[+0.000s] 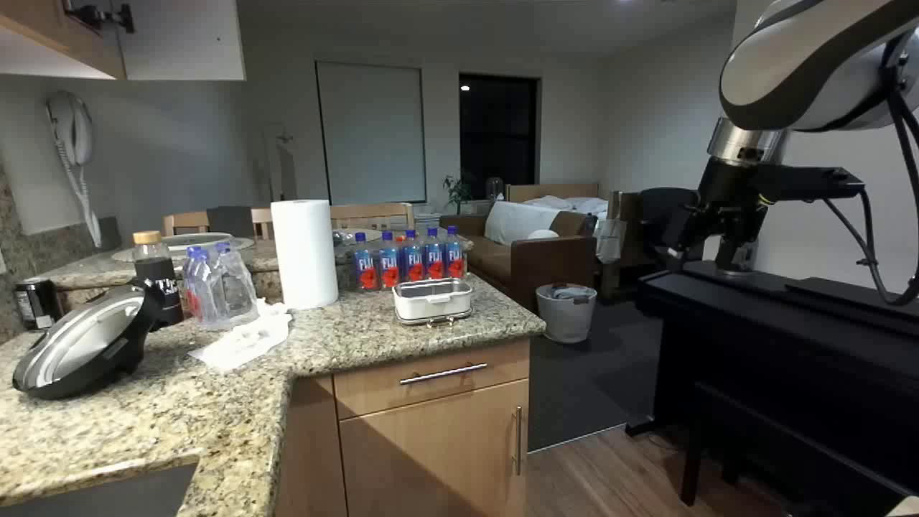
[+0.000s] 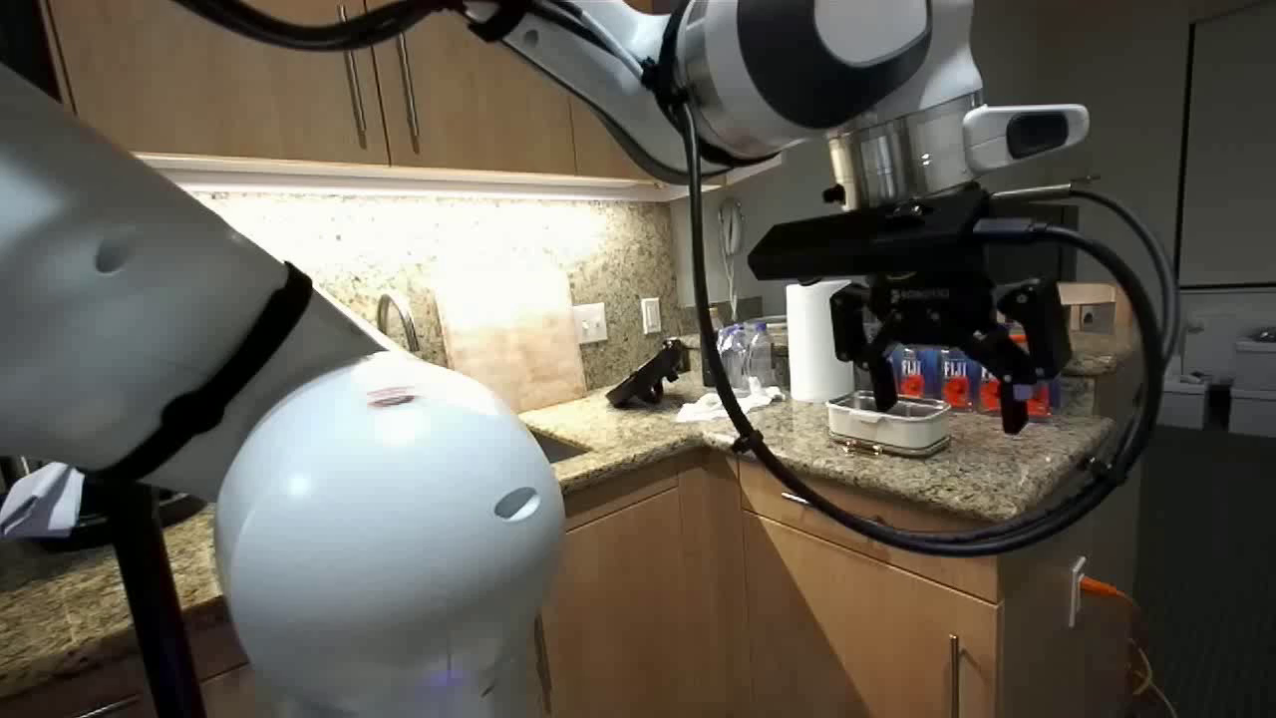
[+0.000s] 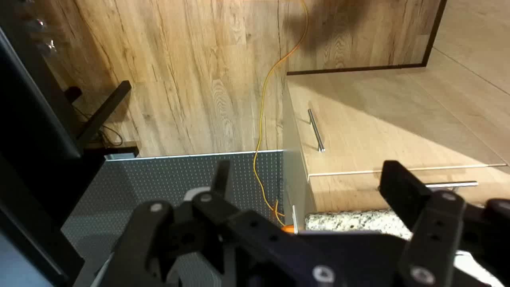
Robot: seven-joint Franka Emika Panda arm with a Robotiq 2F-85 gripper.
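My gripper (image 2: 951, 405) hangs open in the air, fingers downward, with nothing between them. In the wrist view the gap of the gripper lies over the floor and the side of the cabinet. Exterior view 1 has the gripper (image 1: 711, 251) far to the right of the counter, clear of everything on it. Near the counter's end sits a white rectangular container (image 1: 432, 301) with its clasp at the front. Behind it stands a row of several water bottles (image 1: 413, 260). A white paper towel roll (image 1: 302, 255) is upright to their left.
Left on the granite counter (image 1: 370, 336) are a tilted black-rimmed lid-like object (image 1: 86, 339), a dark bottle (image 1: 156, 271), clear empty bottles (image 1: 220, 284) and a crumpled towel (image 1: 245, 337). A black piano-like piece (image 1: 775, 345) stands right. An orange cable (image 3: 262, 110) crosses the floor.
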